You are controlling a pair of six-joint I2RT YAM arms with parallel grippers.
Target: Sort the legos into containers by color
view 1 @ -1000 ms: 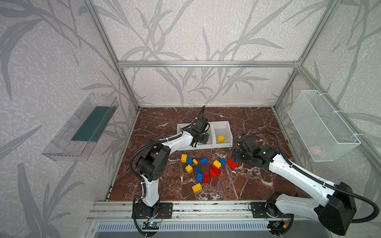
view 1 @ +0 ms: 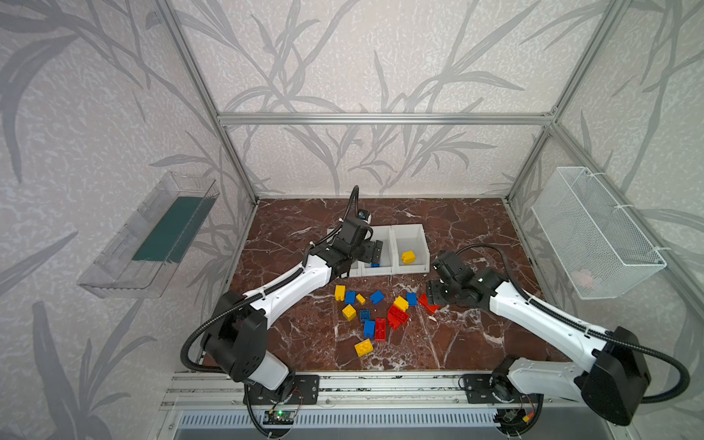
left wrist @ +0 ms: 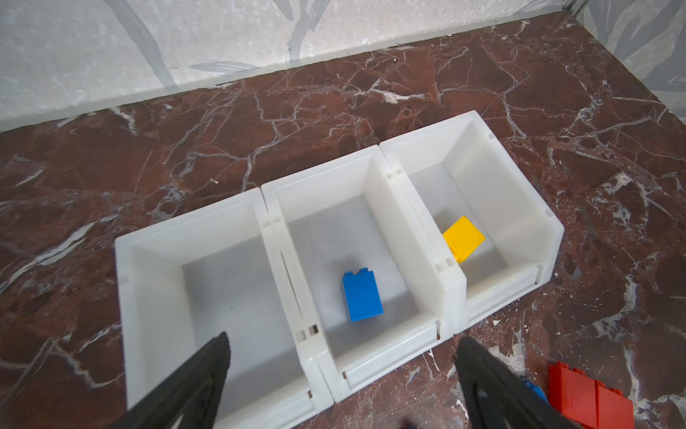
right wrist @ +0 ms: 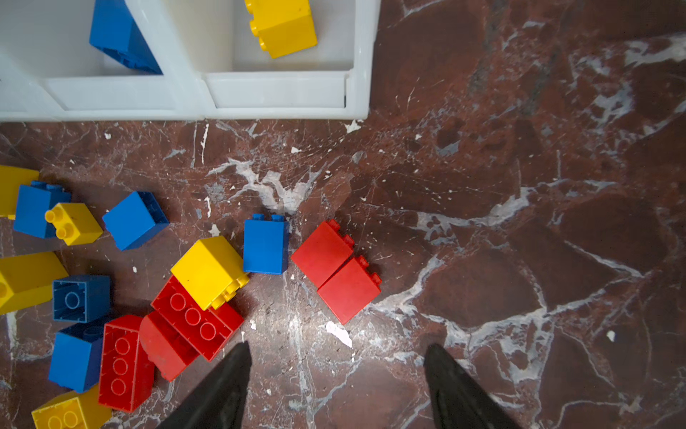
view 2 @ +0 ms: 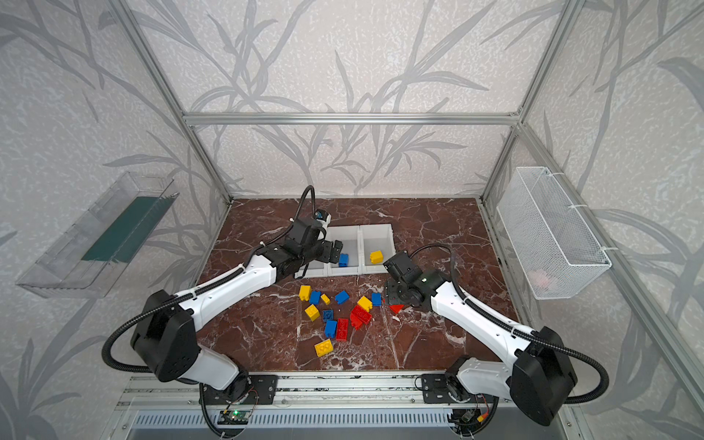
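Observation:
Three white bins stand joined in a row. In the left wrist view the left bin (left wrist: 243, 307) is empty, the middle one holds a blue brick (left wrist: 363, 294), and the right one holds a yellow brick (left wrist: 463, 238). My left gripper is open above the bins, nothing between its fingers. My right gripper is also open and empty, over the table near two red bricks (right wrist: 336, 271) lying side by side. Left of these lie a blue brick (right wrist: 265, 245), a yellow brick (right wrist: 208, 270) and a red brick (right wrist: 196, 316), among several loose bricks.
A clear-sided tray (view 1: 157, 234) is mounted on the left wall and a white mesh basket (view 1: 597, 231) on the right. The table's right side (right wrist: 571, 321) is free of bricks. The left arm reaches across the left bin in the top views.
My left gripper has risen and drawn back leftward, and the blue brick lies in the middle bin beneath it. The right gripper has shifted slightly left, over the red bricks.

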